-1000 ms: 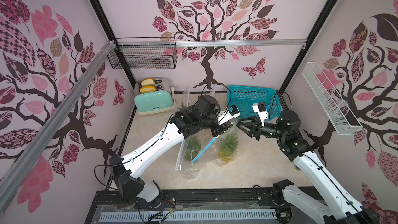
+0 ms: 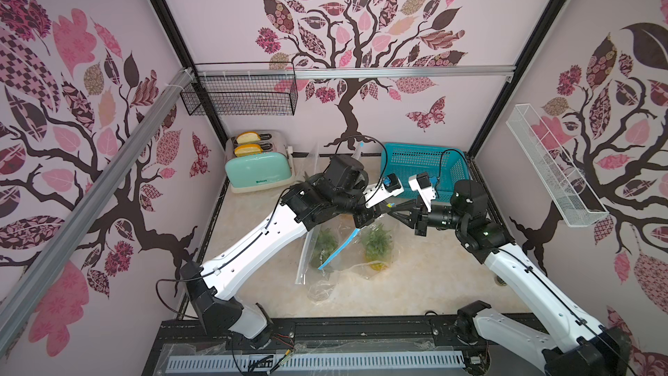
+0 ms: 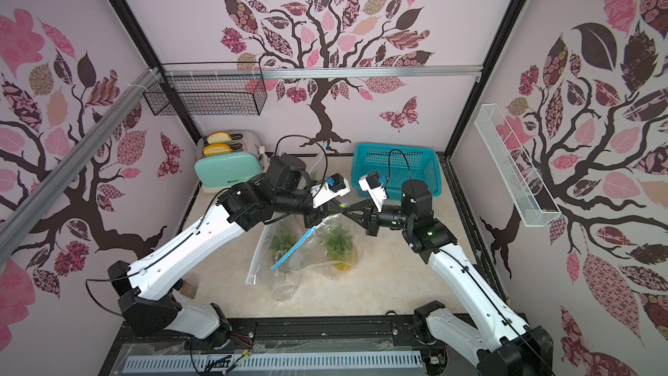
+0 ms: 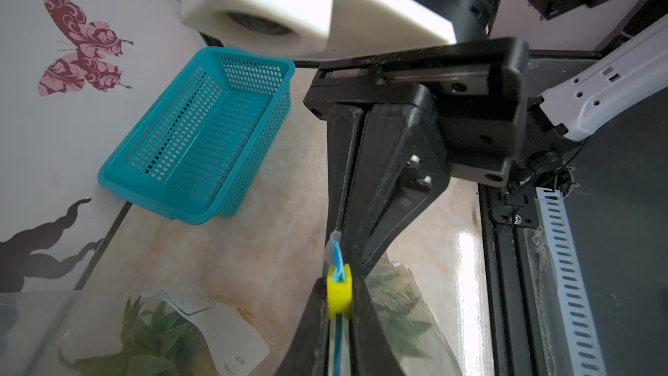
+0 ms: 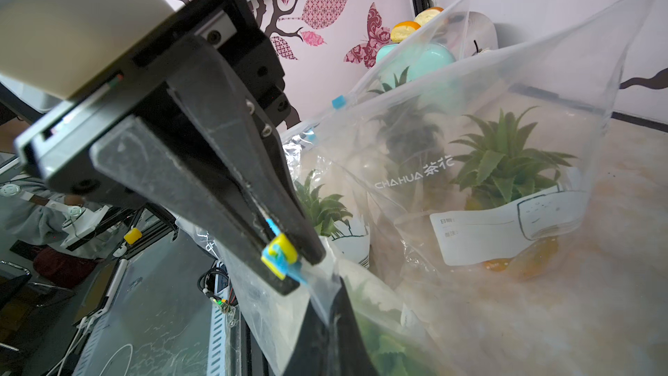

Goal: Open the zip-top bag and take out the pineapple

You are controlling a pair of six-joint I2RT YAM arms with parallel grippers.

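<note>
A clear zip bag with a blue zip strip [image 2: 339,248] is stretched upward between my grippers, a leafy pineapple [image 2: 378,242] in its lower part. My left gripper is shut on the yellow zip slider [image 5: 280,256], one finger on each side. Right beside it, my right gripper is shut, with thin film [image 5: 318,284] of the bag's corner pinched at its tips. In the left wrist view, the right gripper's fingers [image 4: 365,202] meet closely around that film. The top views hide the contact behind the left wrist.
Other clear bags [image 5: 452,132] with pineapples stand close to the left and behind. A teal basket [image 2: 426,167] sits at the back right, a mint toaster [image 2: 259,168] at the back left. Bare table lies front right.
My right gripper has moved left to the bag's corner and gone from open to shut. The left arm has stayed nearly still, with its hold unchanged.
</note>
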